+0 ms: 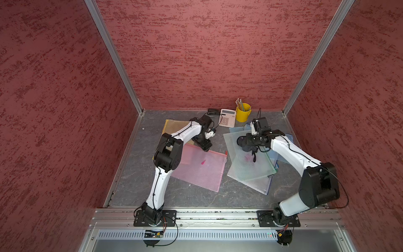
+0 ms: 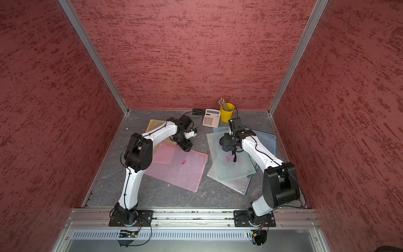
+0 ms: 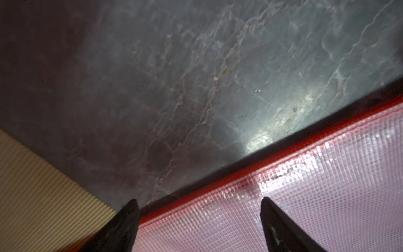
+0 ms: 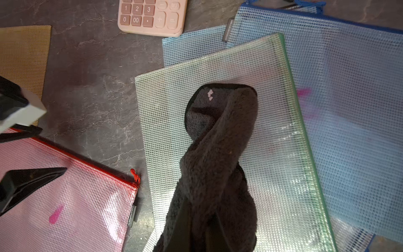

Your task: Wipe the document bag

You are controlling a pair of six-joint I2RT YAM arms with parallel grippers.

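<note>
Several mesh document bags lie flat: a yellow one [image 4: 25, 50], a pink one [image 1: 197, 172] with a pink mark, a green one [image 4: 277, 159] on others at right, and blue ones [image 4: 352, 126]. My left gripper is open above the pink bag's red edge, nothing between its fingers. A dark grey cloth [image 4: 218, 159] is bunched on the green bag, with my right gripper shut on it; the fingertips are partly hidden by the cloth.
A calculator [image 1: 227, 118], a yellow pen cup [image 1: 243, 114] and a black object [image 1: 212, 111] stand along the back. Bare table shows at left and along the front.
</note>
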